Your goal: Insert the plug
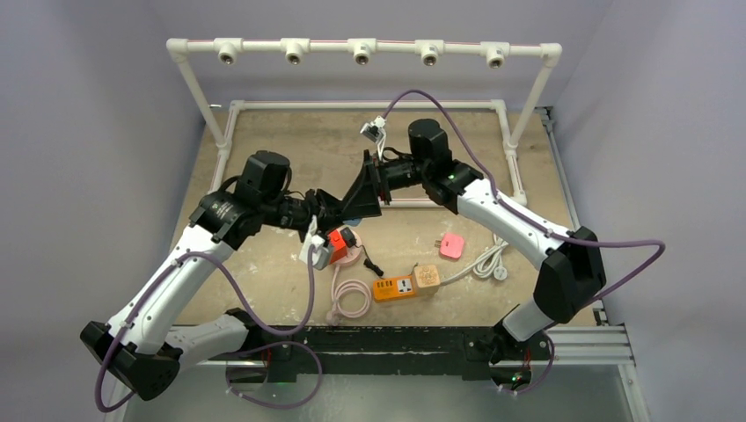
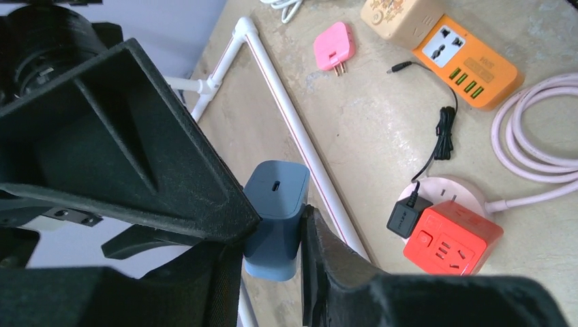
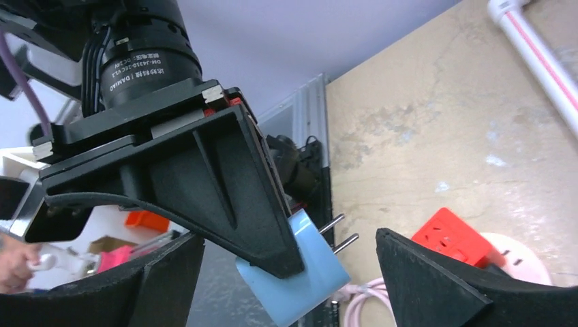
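Held in the air where the two grippers meet is a blue plug, its two metal pins showing in the right wrist view (image 3: 307,272). My left gripper is shut on it. The fingers of my right gripper are close round the same plug but open, partly hiding it in the top view. Below lie a red cube adapter (image 2: 450,238) on a round pink socket base (image 2: 470,197) with a black adapter (image 2: 402,218), and an orange power strip (image 2: 470,68) with a socket.
A wooden cube (image 1: 427,276) adjoins the orange strip. A pink plug (image 1: 451,246), coiled white cable (image 1: 491,262) and coiled pink cable (image 1: 352,299) lie nearby. White pipes (image 1: 369,105) frame the back of the board, whose left part is mostly clear.
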